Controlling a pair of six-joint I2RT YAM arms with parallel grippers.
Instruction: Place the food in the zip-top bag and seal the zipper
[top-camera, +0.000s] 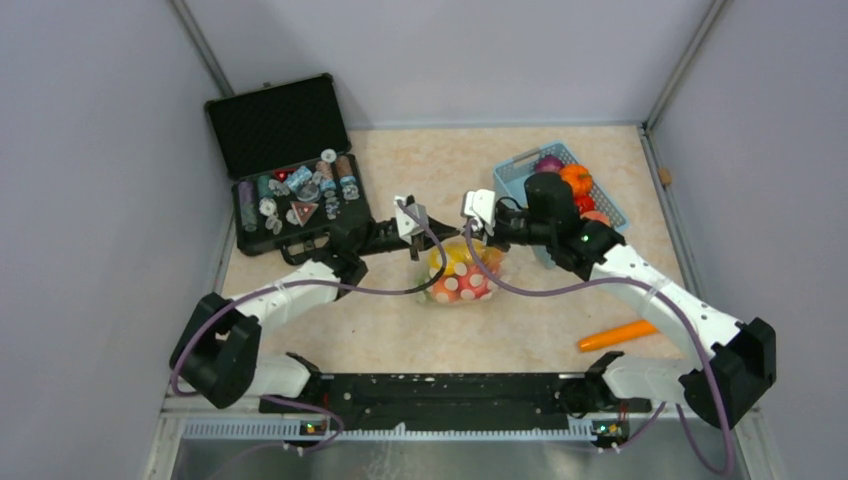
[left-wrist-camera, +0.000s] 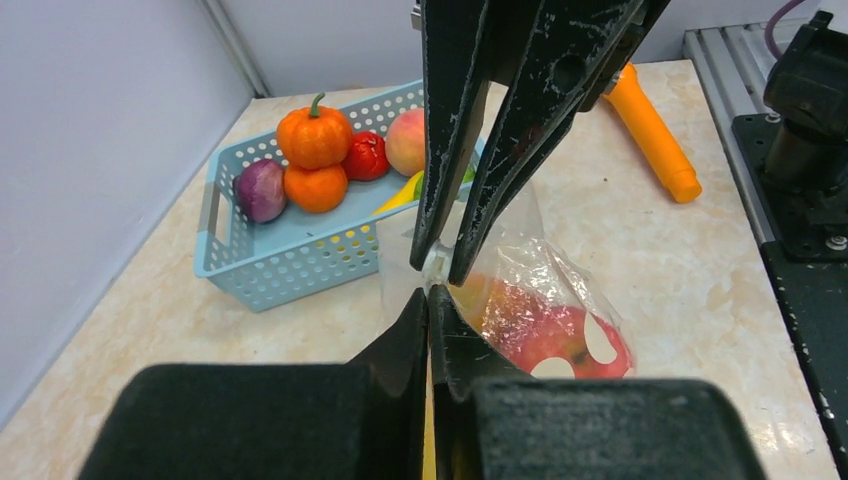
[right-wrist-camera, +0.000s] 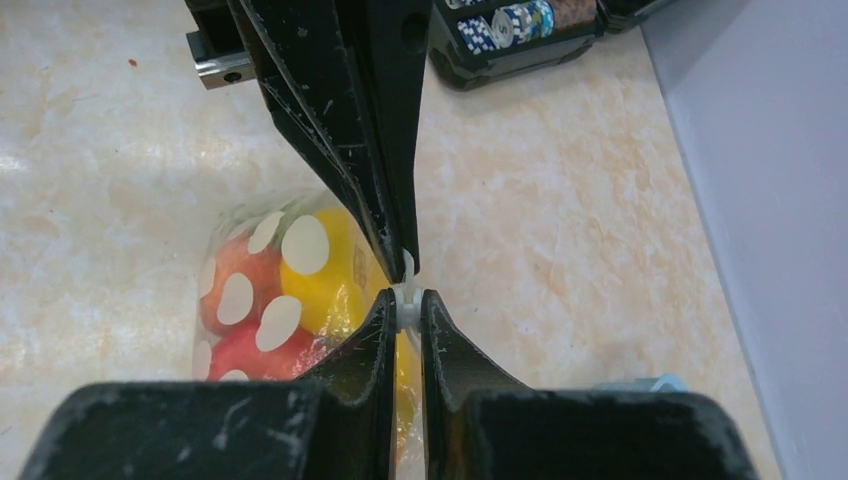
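The clear zip top bag (top-camera: 461, 274) with white dots stands at mid-table, red and yellow food (right-wrist-camera: 247, 285) inside. My right gripper is shut on a small white zipper slider at the bag's top edge; the slider (left-wrist-camera: 437, 262) also shows between its fingertips in the left wrist view. My left gripper is shut, its tips meeting right beside the slider and the bag's top edge. Nothing clear shows between its fingers, though thin film there would be hard to see. How much of the zipper is closed cannot be told.
A blue basket (left-wrist-camera: 300, 262) with an onion, pumpkins and other produce stands behind the right arm. An open black case (top-camera: 300, 205) of small items lies at the back left. An orange stick (top-camera: 617, 335) rests at the front right. The table in front of the bag is clear.
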